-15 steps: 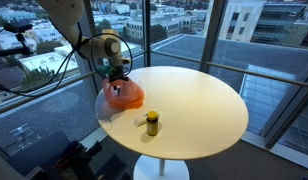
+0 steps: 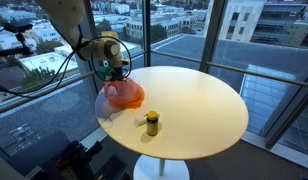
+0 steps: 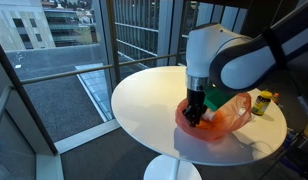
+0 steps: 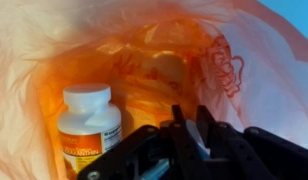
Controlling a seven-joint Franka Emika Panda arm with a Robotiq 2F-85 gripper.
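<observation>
A translucent orange-red plastic bag (image 2: 124,94) sits on the left side of the round white table, its mouth spread open. My gripper points down into that bag; its dark fingers are close together. A pale bluish thing (image 4: 202,142) shows beside the fingers, but whether it lies between them cannot be made out. Inside the bag, left of the fingers, stands a white-capped bottle (image 4: 87,125) with an orange and white label. In the second exterior view, the gripper's lower end is at the bag (image 3: 216,122), and its tips are hard to see.
On the table (image 2: 209,105), a yellow jar (image 2: 152,124) with a dark lid stands near the front edge. A small white object (image 2: 142,121) lies just left of it. The table's middle and right side are clear. Tall windows surround the table.
My gripper has shifted slightly at the bag's mouth, and the bag's upper edge looks a little different around it. The jar and the small white object have stayed put.
</observation>
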